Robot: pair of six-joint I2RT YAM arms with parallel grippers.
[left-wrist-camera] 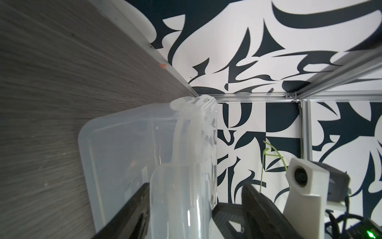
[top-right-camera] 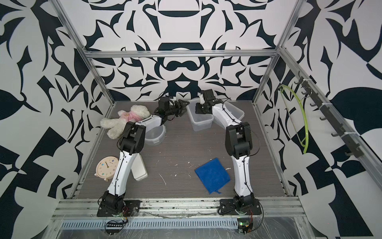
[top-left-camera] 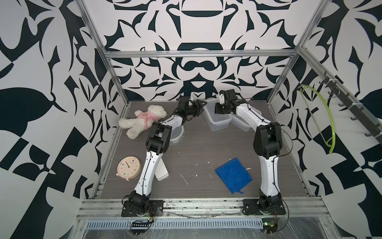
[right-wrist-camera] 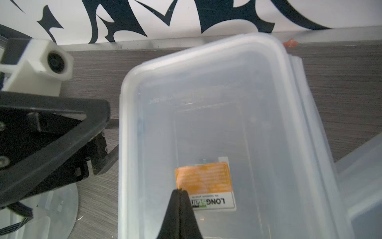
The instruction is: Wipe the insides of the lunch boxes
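A clear rectangular lunch box [top-left-camera: 217, 125] stands at the back of the table, its orange label [right-wrist-camera: 203, 181] visible on the floor inside. A second clear box [top-right-camera: 234, 109] sits to its right, partly behind my right arm. A round clear container [top-right-camera: 155, 137] is on the left, half under my left arm. My left gripper is part open at the rectangular box's left rim, with the box wall appearing between its fingers; contact cannot be told. Over that box's interior my right gripper is shut, nothing showing between its tips. A folded blue cloth [top-left-camera: 233, 175] lies front right.
A white teddy bear [top-left-camera: 142, 120] lies back left. The round clock [top-left-camera: 129, 167] and a white flat case [top-left-camera: 161, 170] are at the front left. Small white scraps dot the table [top-left-camera: 199, 155], whose middle is otherwise clear. The back wall is close behind the boxes.
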